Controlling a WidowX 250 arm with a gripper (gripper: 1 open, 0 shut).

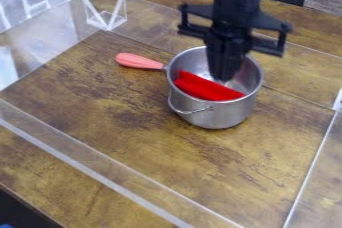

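Observation:
A steel pot [221,114] with a wire handle stands right of centre on the wooden table, holding a red object [203,89]. A pink handle [140,61] lies at the pot's left, pointing away from it. The black gripper [233,30] hangs blurred above the pot's back rim; whether its fingers are open or shut is unclear.
The wooden table [87,132] is clear on the front left and in front. Clear transparent sheets or edges run along the left and right. A clear plastic corner piece sits at the back left.

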